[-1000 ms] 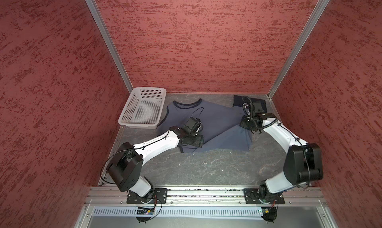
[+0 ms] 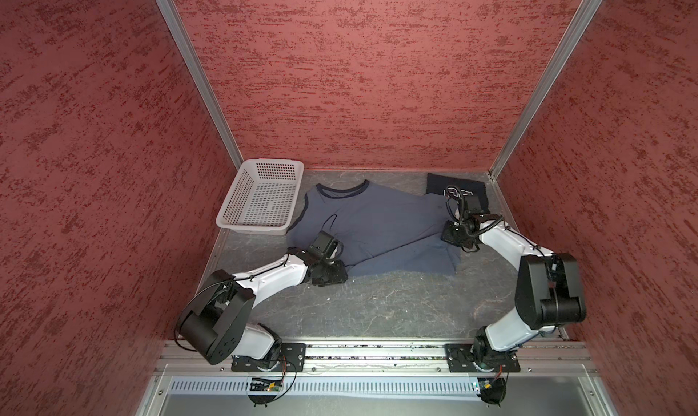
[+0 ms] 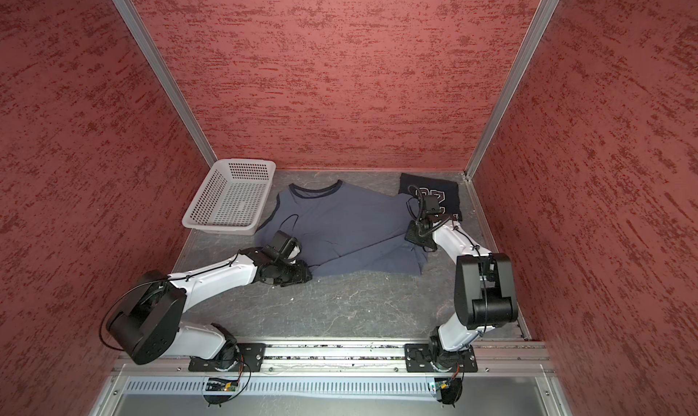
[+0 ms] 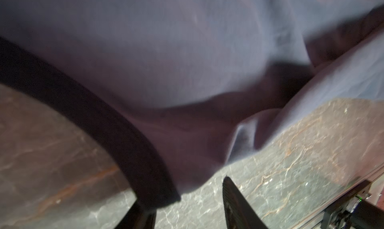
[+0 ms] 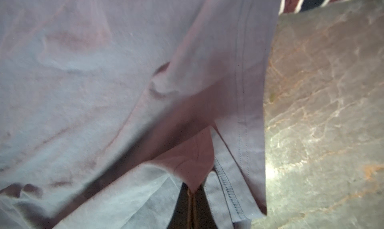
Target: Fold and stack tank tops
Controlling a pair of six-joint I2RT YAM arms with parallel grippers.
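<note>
A blue-grey tank top [image 2: 396, 219] with dark neck and armhole trim lies spread across the table, its near side partly folded over. In the right wrist view, my right gripper is shut at the lower side, pinching a peak of the cloth between its fingertips. My left gripper stands open at the near left edge. The end of the dark armhole trim [image 4: 156, 189] reaches over its left finger, and the right finger [image 4: 232, 197] is clear of the cloth. A dark folded top [image 3: 443, 193] with white print lies at the back right.
An empty white basket [image 2: 225, 211] stands at the back left. Bare table [image 2: 392, 307] lies along the front, before the cloth. The right forearm passes close to the folded dark top.
My left gripper has moved left and toward the front, along the near edge of the tank top. The right gripper has shifted only slightly and stays at the cloth.
</note>
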